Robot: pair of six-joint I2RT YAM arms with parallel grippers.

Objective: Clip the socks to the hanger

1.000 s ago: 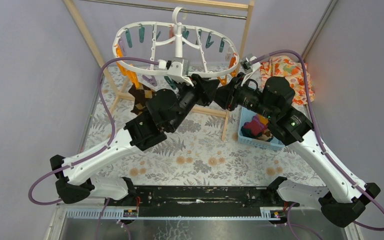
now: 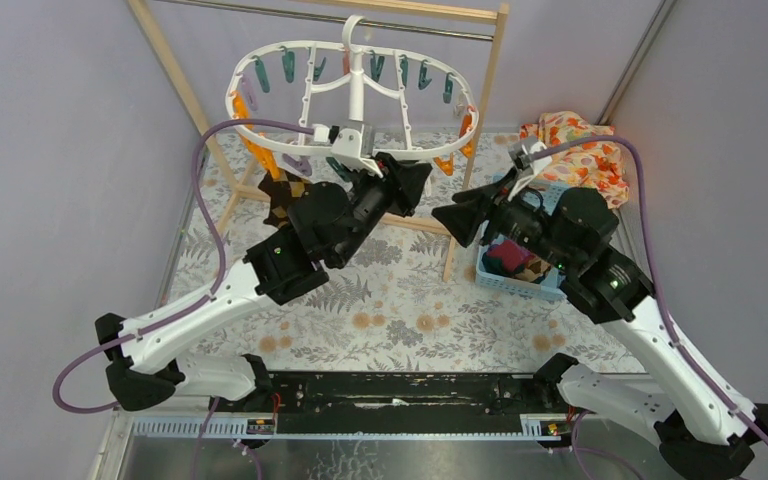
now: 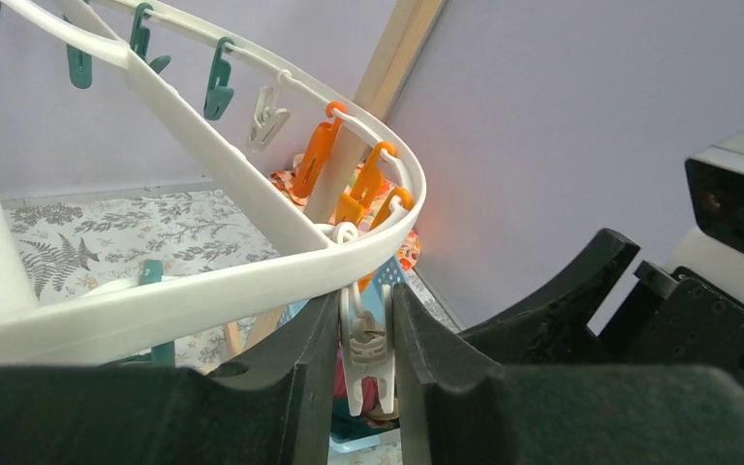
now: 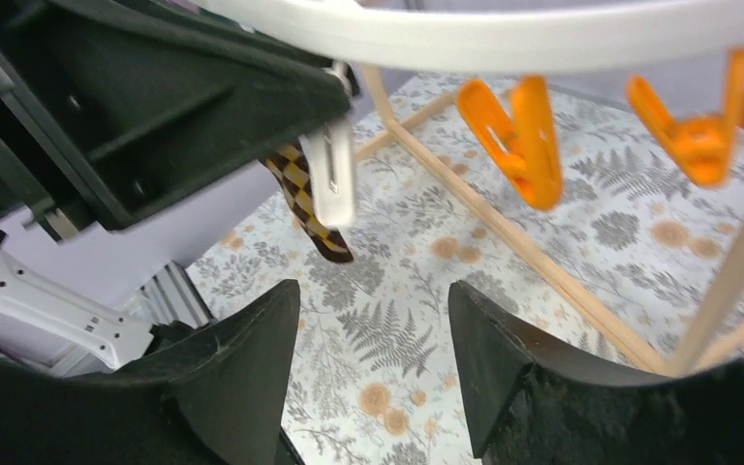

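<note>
The white hanger (image 2: 357, 90) hangs from the wooden rack, carrying green, orange, purple and white clips. My left gripper is shut on a white clip at the near rim of the hanger, also visible in the right wrist view. A dark checkered sock (image 2: 285, 205) hangs at the hanger's left, behind my left arm. My right gripper stands open to the right of my left gripper, with nothing between its fingers; orange clips (image 4: 533, 145) are above and beyond it.
A blue basket (image 2: 515, 285) with colored socks sits at right on the patterned floor, partly behind my right arm. An orange floral cloth (image 2: 575, 140) lies behind it. The floor in the middle front is clear.
My right gripper has pulled back from beside my left gripper, to the right and toward the front. My left gripper is nearly unmoved.
</note>
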